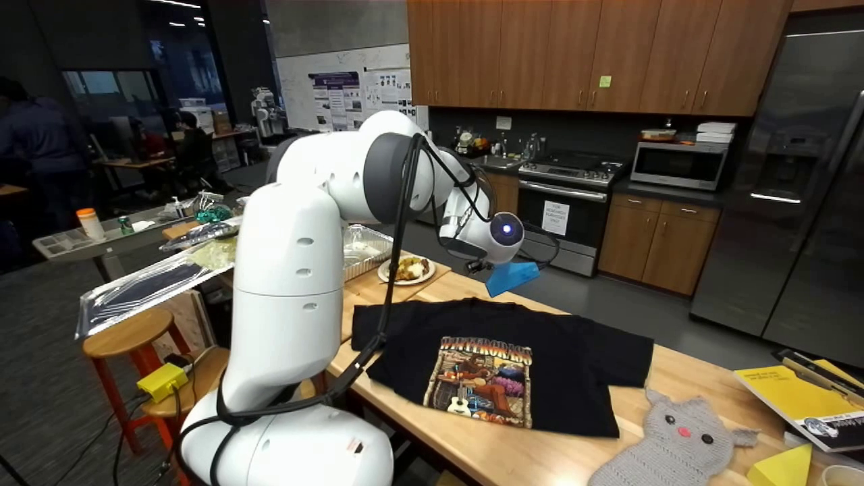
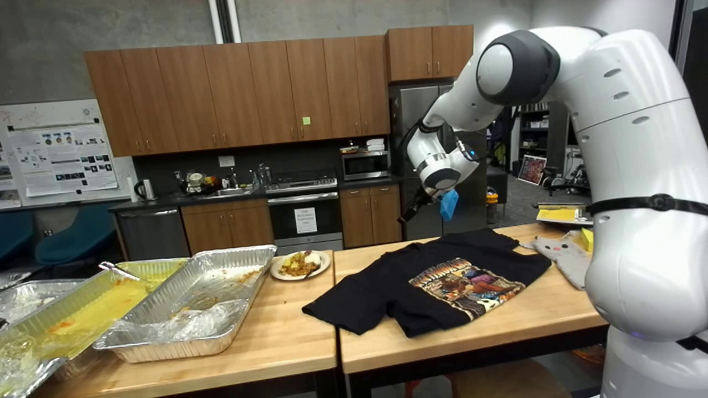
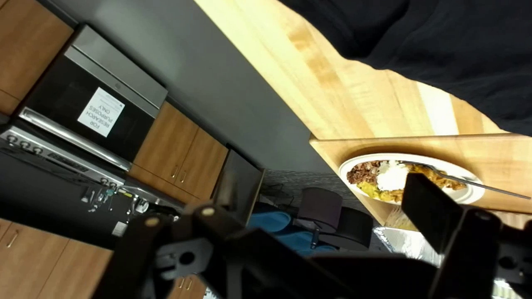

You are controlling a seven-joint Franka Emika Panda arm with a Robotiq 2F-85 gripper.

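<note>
A black T-shirt with a colourful printed front lies spread fairly flat on the wooden table. Its dark cloth fills the upper right of the wrist view. My gripper is open, its dark fingers wide apart with no object visible between them. It is raised in the air near the shirt's far side, clear of the cloth. In exterior view 2 the gripper tilts down to the left, beside a blue piece on the wrist. A plate of food with a fork rests left of the shirt.
Foil trays with food crowd the left table. A grey knitted toy, a yellow block and a yellow-covered book lie right of the shirt. Between shirt and plate runs a strip of bare wood.
</note>
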